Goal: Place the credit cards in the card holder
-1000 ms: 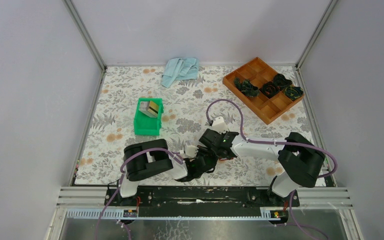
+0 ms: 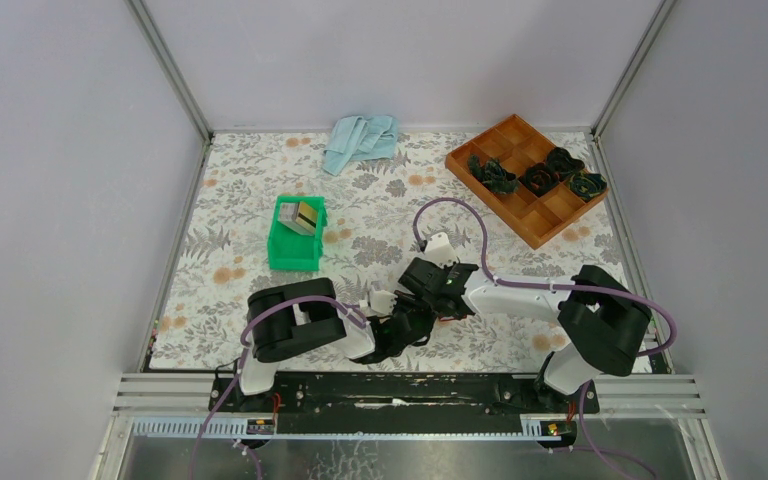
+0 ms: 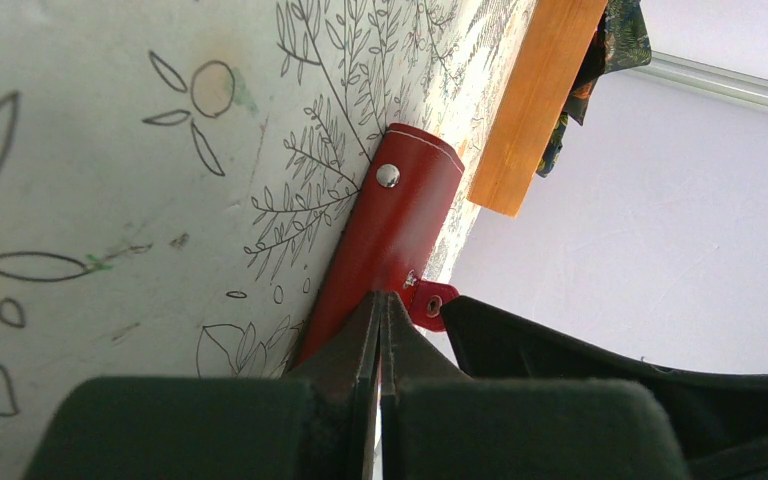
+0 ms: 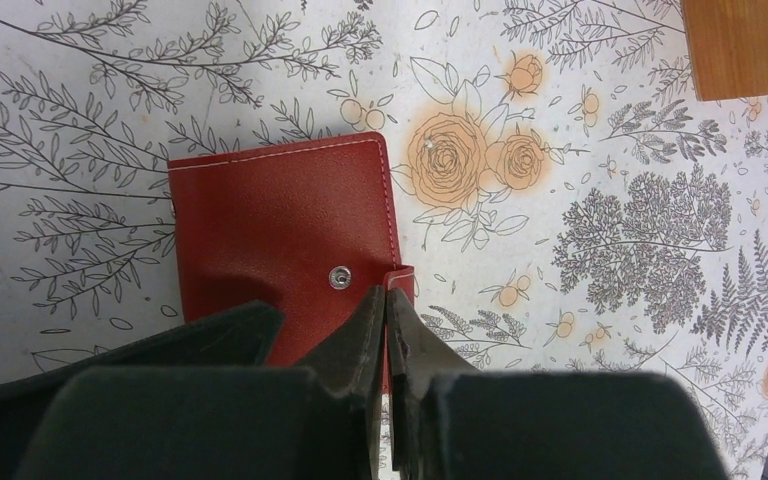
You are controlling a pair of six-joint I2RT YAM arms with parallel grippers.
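Note:
The red leather card holder (image 3: 385, 230) lies on the patterned table beneath both grippers, mostly hidden by the arms in the top view. My left gripper is shut at the holder's body, with nothing clearly visible between its fingertips. In the right wrist view the holder's flap (image 4: 270, 230), with a metal snap, lies flat, and my right gripper is shut on the small closing strap at its right side. No credit cards can be made out.
A green tray (image 2: 296, 258) with boxed items stands left of centre. A wooden compartment box (image 2: 535, 220) with dark fabric rolls is at the back right, a blue cloth (image 2: 360, 140) at the back. The table between them is clear.

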